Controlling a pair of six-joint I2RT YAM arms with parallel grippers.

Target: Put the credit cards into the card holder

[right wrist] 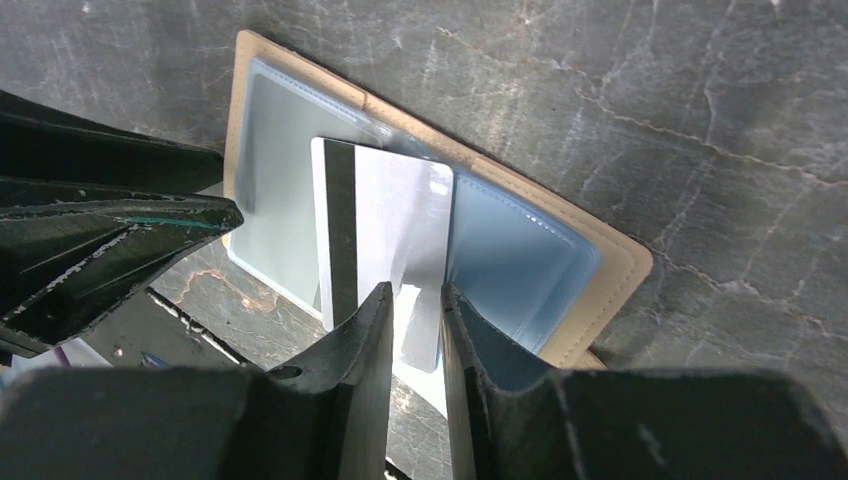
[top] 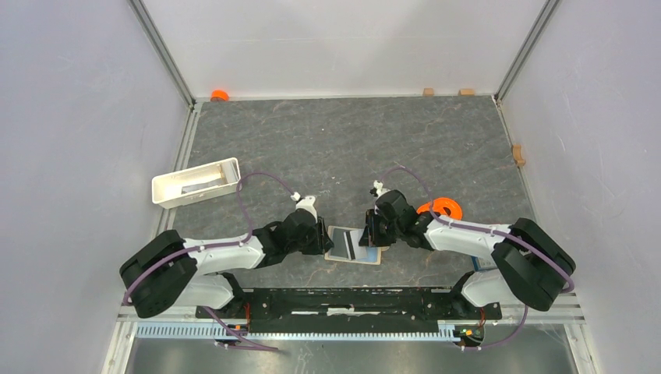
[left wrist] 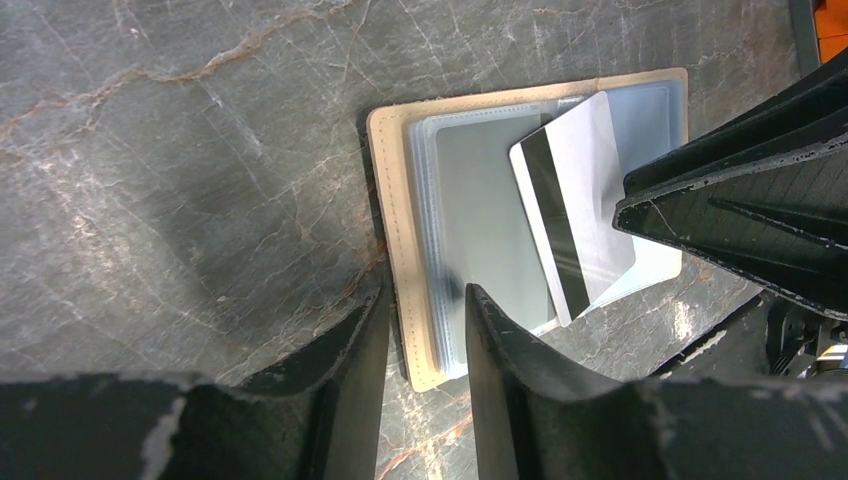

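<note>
A tan-bordered card holder [top: 335,260] lies flat and spread on the table, with a grey left sleeve [left wrist: 490,200] and a bluish right sleeve [right wrist: 520,260]. The white card [right wrist: 400,210] with a black stripe lies askew across its middle, its striped end over the grey sleeve and not seated in a pocket. Slightly open, my left gripper has its fingers on either side of the holder's left edge. My right gripper stands partly open above the card and the bluish sleeve; in the right wrist view its tips overlap the card's lower end.
Far left stands a cream tray [top: 169,191] with light-coloured contents. An orange ring-shaped object [top: 448,207] sits partly behind the right arm. The table's back half is bare. Both arms work close together over the holder.
</note>
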